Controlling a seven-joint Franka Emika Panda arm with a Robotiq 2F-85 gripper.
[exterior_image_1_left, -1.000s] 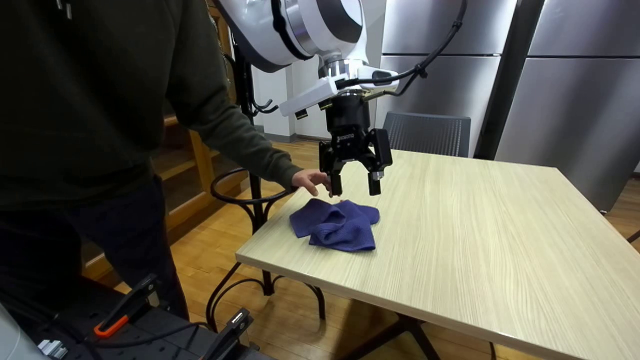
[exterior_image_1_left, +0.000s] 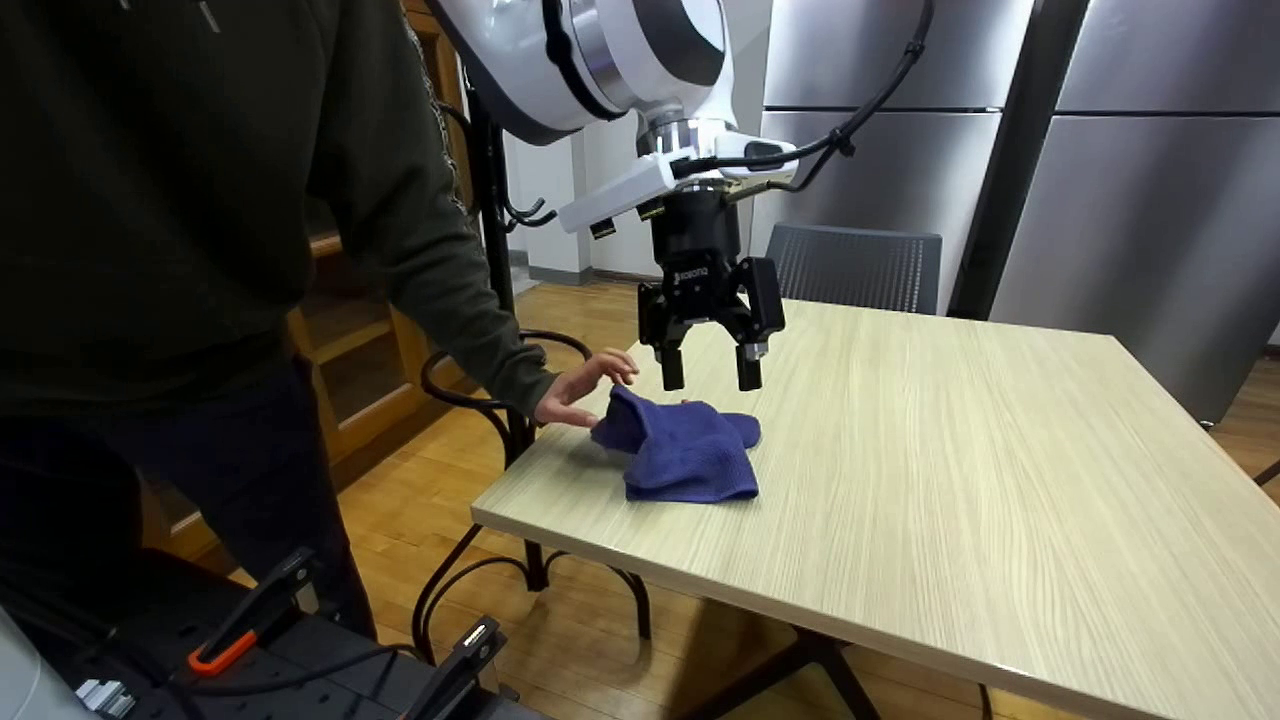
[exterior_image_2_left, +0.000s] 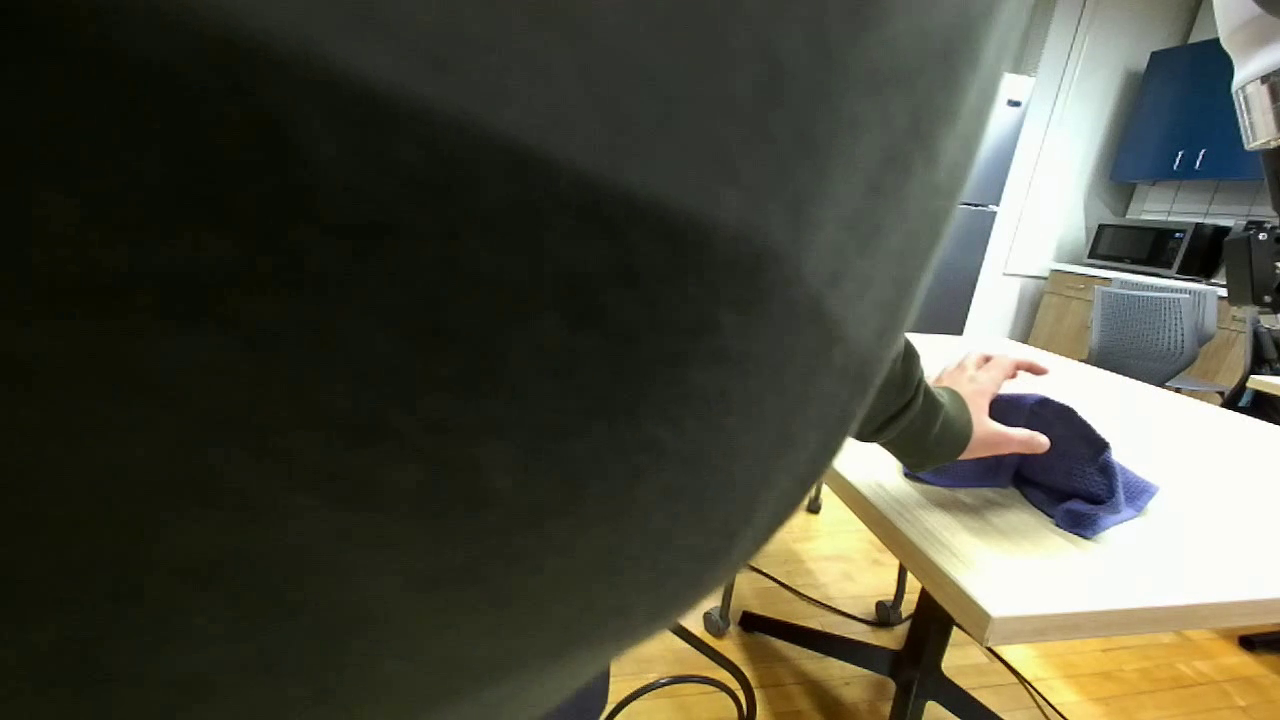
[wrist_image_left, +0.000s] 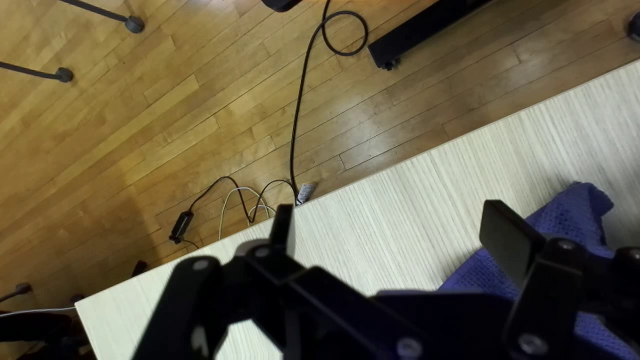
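A crumpled blue cloth (exterior_image_1_left: 690, 452) lies near the table's left corner, its left part raised in a fold. My gripper (exterior_image_1_left: 713, 370) hangs above and behind it, open, with nothing between its fingers. A person's hand (exterior_image_1_left: 584, 386) touches or nearly touches the raised fold; in the second exterior view the hand (exterior_image_2_left: 986, 402) rests at the cloth (exterior_image_2_left: 1062, 462). In the wrist view the cloth (wrist_image_left: 570, 216) shows at lower right, partly hidden behind one finger (wrist_image_left: 507, 240), while bare tabletop fills the space between the fingers.
The person (exterior_image_1_left: 180, 216) stands at the table's left side, the arm reaching over its edge. To the right, the light wooden table (exterior_image_1_left: 960, 480) is clear. A dark chair (exterior_image_1_left: 854, 266) stands behind it. The person's body blocks most of the second exterior view.
The person's hand has moved left and down to the cloth. The cloth's left part, flat before, is now lifted into a fold. My gripper has stayed where it was, open.
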